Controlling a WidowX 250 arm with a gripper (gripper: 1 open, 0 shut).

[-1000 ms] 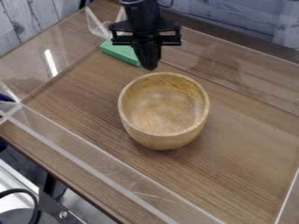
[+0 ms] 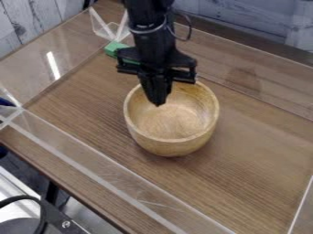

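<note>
My gripper (image 2: 156, 91) is a dark shape over the back part of a tan wooden bowl (image 2: 171, 132), its tip down at about rim height. It looks shut, with nothing visible between its fingers. The bowl's inside looks empty. A green object (image 2: 115, 51) lies behind the gripper to the left, partly hidden by the arm.
The wooden table (image 2: 251, 174) is clear to the right and left of the bowl. Clear plastic edging runs along the left and upper back. A black cable (image 2: 37, 206) lies at the lower left, off the table.
My gripper has moved down and toward the camera, from near the green object to over the back of the bowl. The bowl has not visibly moved.
</note>
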